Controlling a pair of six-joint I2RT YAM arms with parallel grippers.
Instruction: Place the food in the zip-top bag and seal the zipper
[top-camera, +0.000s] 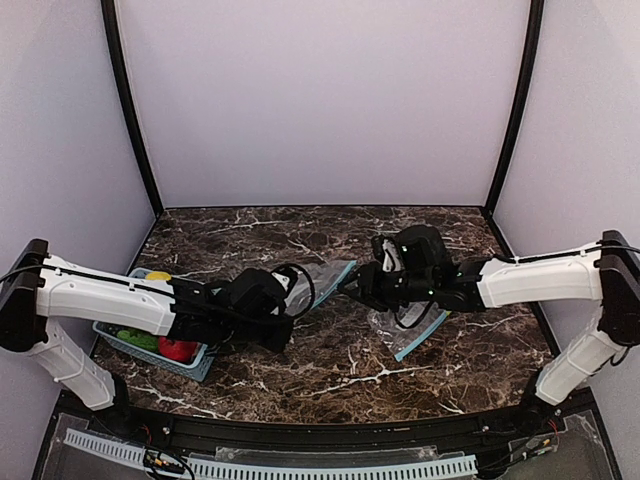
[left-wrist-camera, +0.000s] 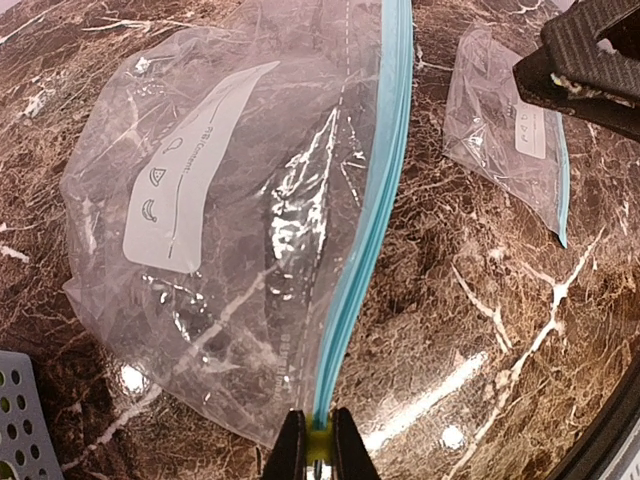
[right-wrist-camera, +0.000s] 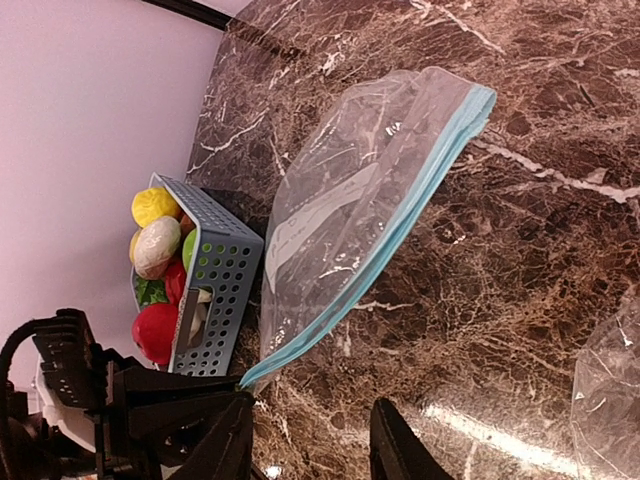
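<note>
A clear bag (left-wrist-camera: 250, 200) with a blue zipper strip (left-wrist-camera: 385, 190) is pinched by one end of that strip in my left gripper. In the right wrist view the same bag (right-wrist-camera: 340, 190) stretches away from the left gripper, its zipper looking closed along its length. My right gripper is partly open, nothing between its fingers, near the bag's free zipper end (top-camera: 350, 268) in the top view. The blue basket (right-wrist-camera: 225, 285) at the left holds the food (right-wrist-camera: 157, 250), several pieces of fruit and vegetables.
Under the right arm a second clear bag (top-camera: 425, 330) with a blue zipper lies flat on the dark marbled table (top-camera: 330, 400). The front middle of the table is bare. Walls close off the back and sides.
</note>
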